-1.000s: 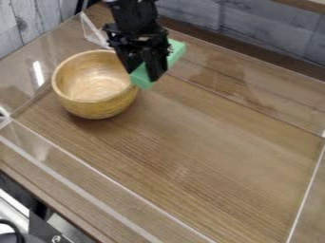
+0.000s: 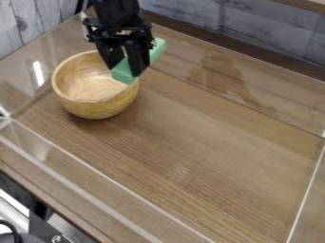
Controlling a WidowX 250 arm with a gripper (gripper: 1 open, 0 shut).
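Note:
My black gripper (image 2: 124,46) is at the top, over the back right rim of a round wooden bowl (image 2: 91,102). It is shut on a light green object (image 2: 143,59), held tilted above that rim. The fingertips are partly hard to make out against the dark arm.
The wooden table (image 2: 216,152) is clear to the right and in front of the bowl. A light wall edge runs along the top right, and the table's left edge shows at the lower left.
My gripper has moved left and slightly up with the green object, bringing it closer over the bowl. The bowl looks unmoved.

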